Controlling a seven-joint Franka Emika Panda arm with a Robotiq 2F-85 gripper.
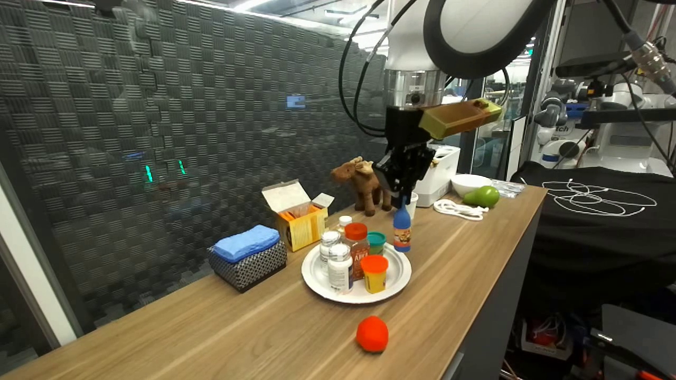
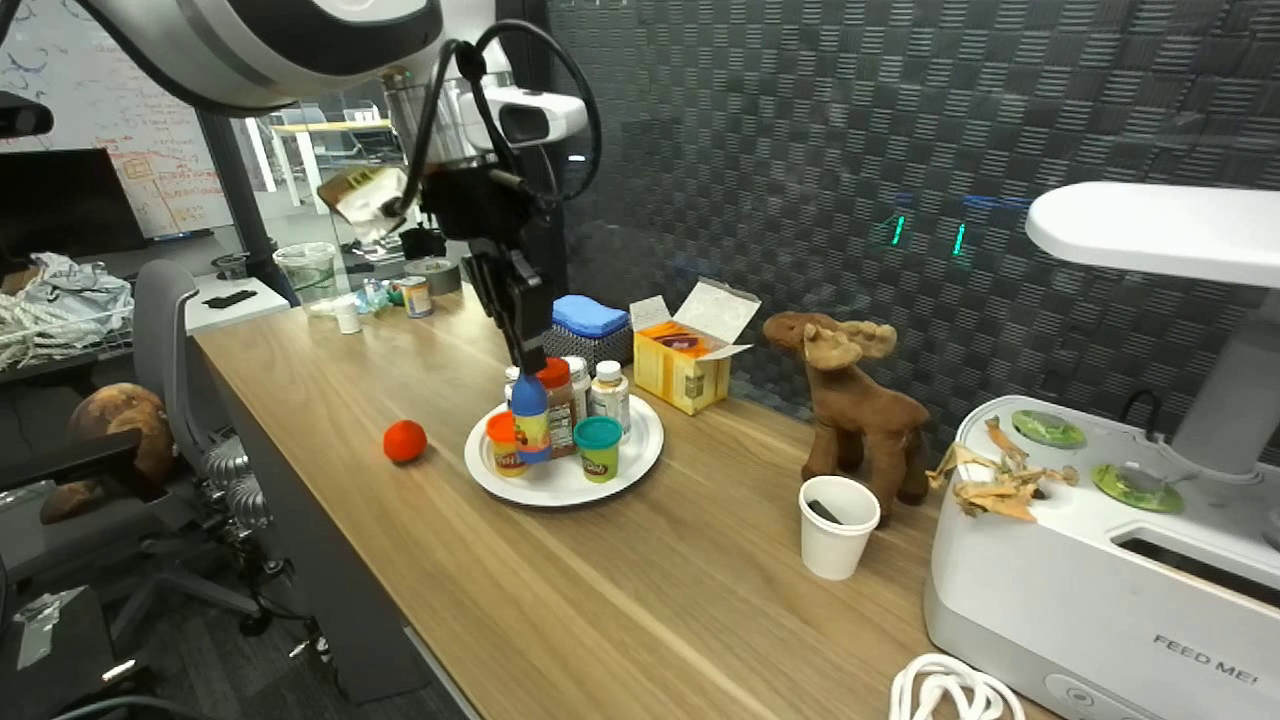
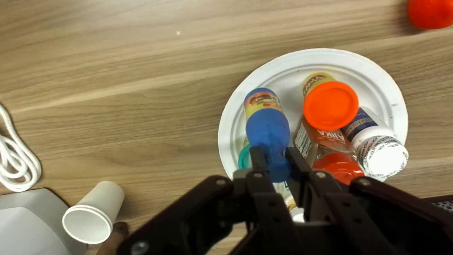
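Observation:
A small blue bottle (image 1: 402,229) with a picture label hangs upright in my gripper, which is shut on its narrow neck. In exterior view 1 the bottle is at the right rim of the white plate (image 1: 310,278); in the wrist view it covers part of that plate. On the plate stand an orange-lidded tub (image 1: 374,273), a teal-lidded tub (image 2: 597,449), a red-capped spice jar (image 3: 337,165) and several white-capped bottles (image 1: 340,268). Whether the blue bottle's base touches the plate I cannot tell.
A red ball (image 1: 372,333) lies in front of the plate. Behind are a yellow box (image 2: 679,367), a blue cloth (image 1: 245,243) and a toy moose (image 2: 858,408). A paper cup (image 2: 836,528) and white cord (image 3: 17,157) lie off to one side. Bare wood separates cup and plate.

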